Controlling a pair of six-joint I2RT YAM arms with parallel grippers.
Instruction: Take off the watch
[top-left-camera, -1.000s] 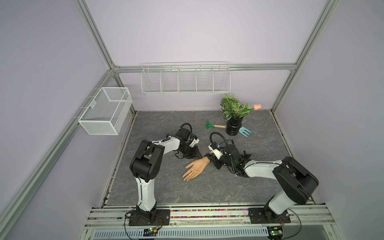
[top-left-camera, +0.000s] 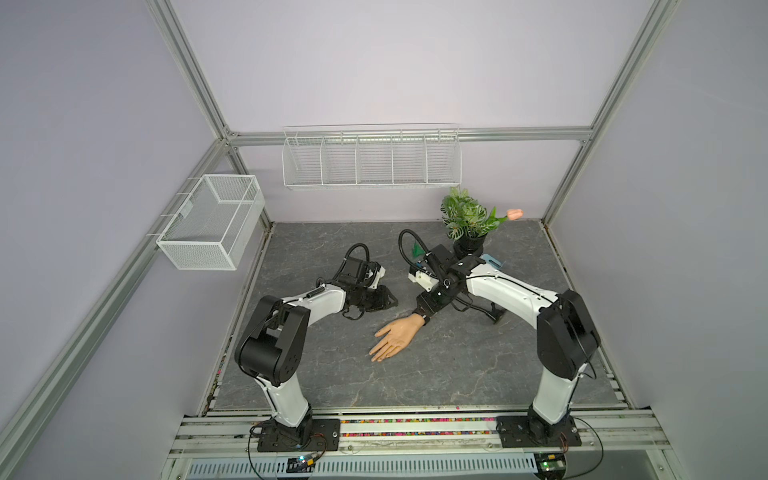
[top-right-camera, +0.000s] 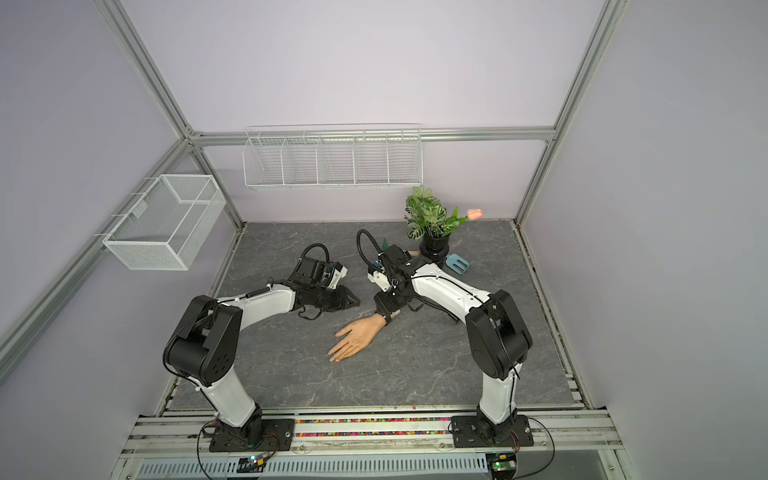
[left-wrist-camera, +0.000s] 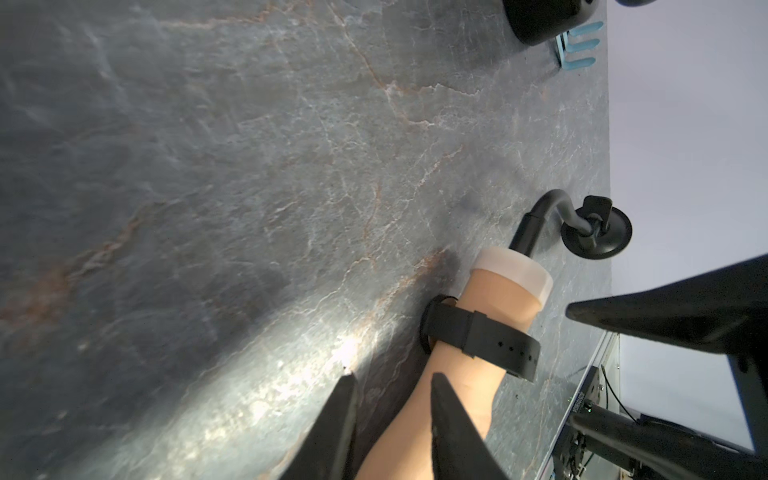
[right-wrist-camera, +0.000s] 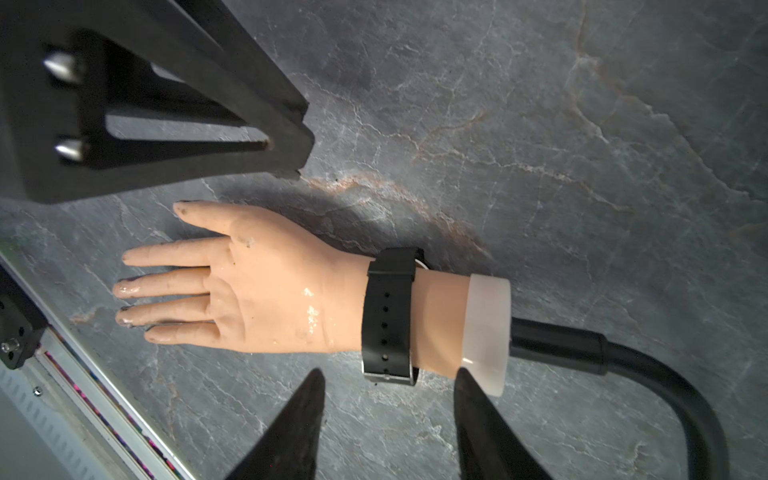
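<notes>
A watch with a black strap (right-wrist-camera: 387, 316) is around the wrist of a palm-up model hand (right-wrist-camera: 272, 280). In the right wrist view, holes run along the strap and a metal edge shows at its lower end. Whether it is fastened, I cannot tell. In the left wrist view, one strap end (left-wrist-camera: 524, 357) juts out past the wrist. My right gripper is over the watch, part open, with nothing between its fingers. Left of the watch, above the table, my left gripper is part open and empty, apart from the hand.
A black bent stand (left-wrist-camera: 552, 204) on a suction base holds the forearm. Behind the right arm stand a potted plant (top-left-camera: 468, 216) and a blue fork (top-right-camera: 457, 263). White wire baskets (top-left-camera: 372, 160) hang on the walls. The front table is clear.
The right arm has swung inward and its gripper has shifted slightly back and left. My left gripper has drawn back leftward from the hand. The hand has moved slightly.
</notes>
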